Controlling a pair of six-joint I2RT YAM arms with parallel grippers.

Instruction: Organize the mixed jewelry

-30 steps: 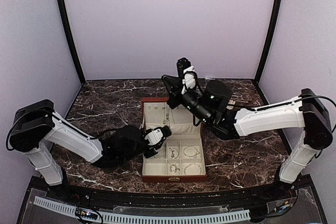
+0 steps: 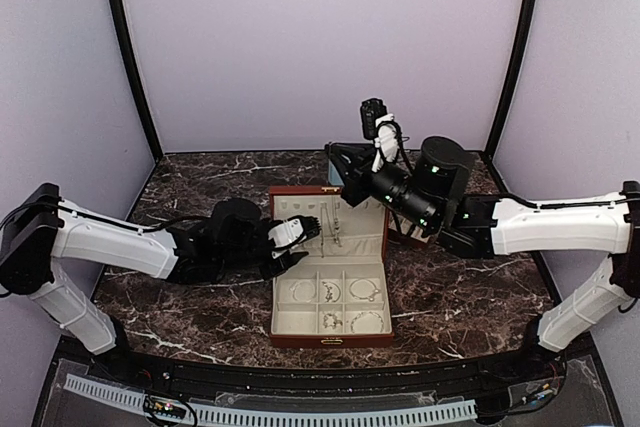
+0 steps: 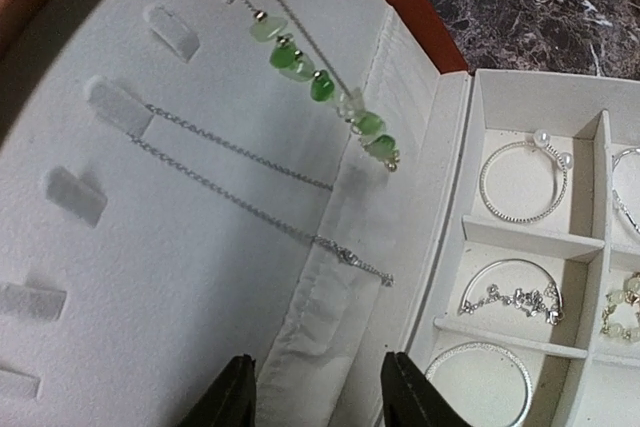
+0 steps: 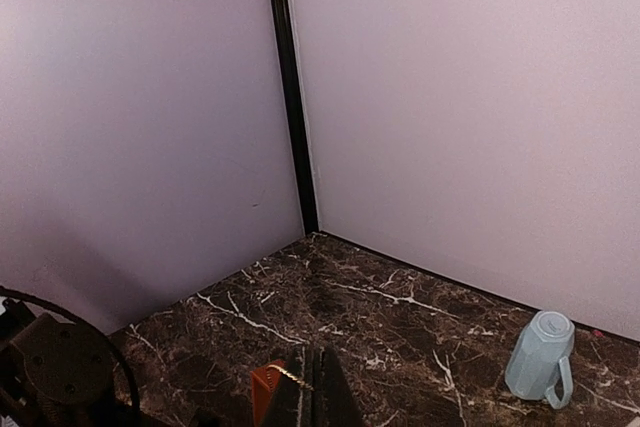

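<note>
A green-bead necklace hangs in a loop before the cream lid lining, its chains running up out of the left wrist view. Above the lid, my right gripper is shut, with a thin chain at its fingers. A plain silver necklace hangs from a lid tab. Low at the lid's left side, my left gripper is open, nothing between its fingers. The open jewelry box has bracelets in its compartments, among them a pearl-tipped bangle and a charm bracelet.
Empty tabs line the lid. A second box lies partly hidden under my right arm. Behind the lid stands a light blue pitcher. The marble table is bare to the right and at the far left.
My right gripper has moved right and slightly up, and the bead necklace has shifted right with it, apart from the silver one. The left gripper has risen from the compartments toward the lid.
</note>
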